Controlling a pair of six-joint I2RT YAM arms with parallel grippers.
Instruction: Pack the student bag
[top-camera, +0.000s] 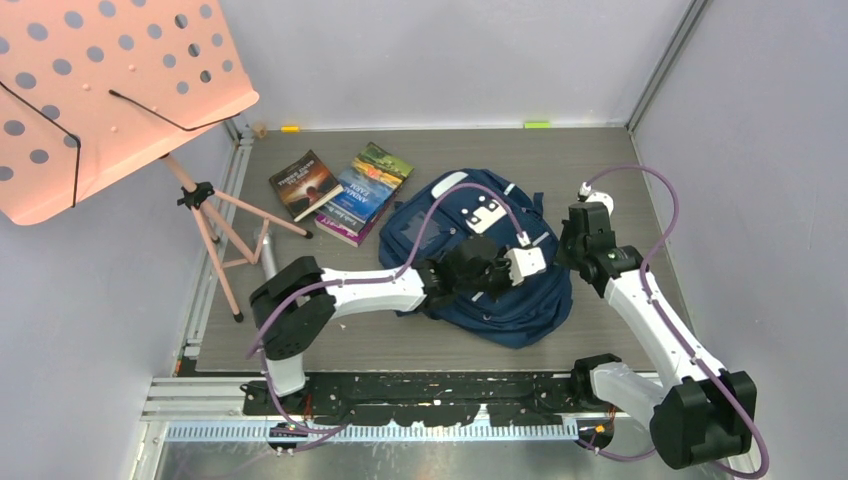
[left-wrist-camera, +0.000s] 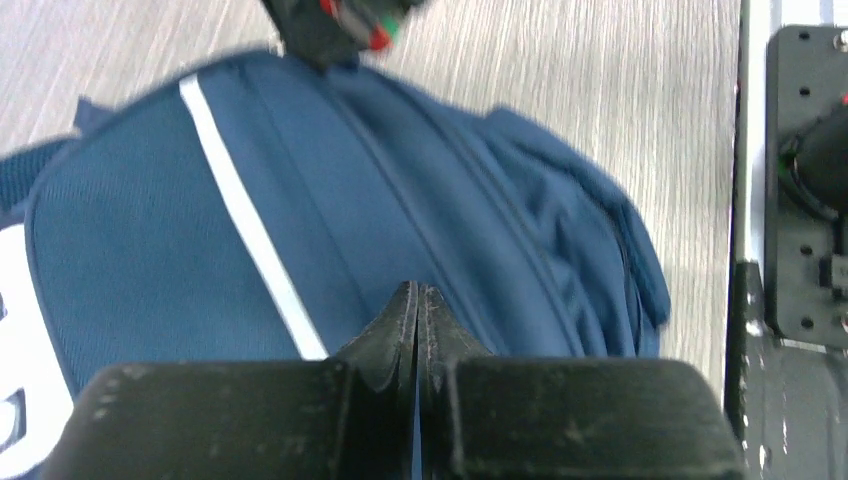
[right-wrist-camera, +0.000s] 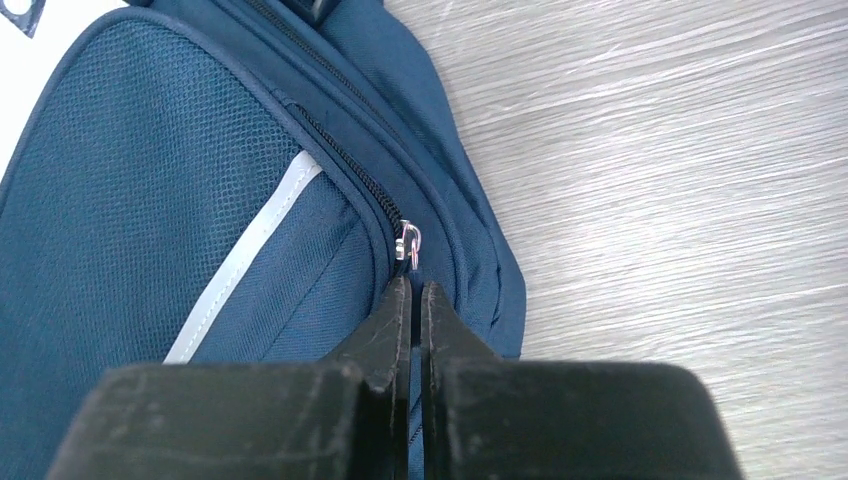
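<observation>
The navy student bag (top-camera: 535, 310) lies flat on the table, its front face up with white patches and stripes. Over the bag's middle, my left gripper is shut with nothing between its fingers; bag fabric shows beyond the tips. At the bag's right side, my right gripper is shut on a zipper pull (right-wrist-camera: 414, 262), which hangs from a silver slider (right-wrist-camera: 402, 245) on the black zipper. Two books lie left of the bag: a dark one (top-camera: 303, 184) and a colourful one (top-camera: 366, 195). The left arm hides part of the bag.
A pink perforated stand (top-camera: 110, 90) rises at the left, its tripod legs (top-camera: 225, 235) beside the books. Bare table (top-camera: 610, 150) lies behind and to the right of the bag. A rail (top-camera: 370, 432) runs along the front.
</observation>
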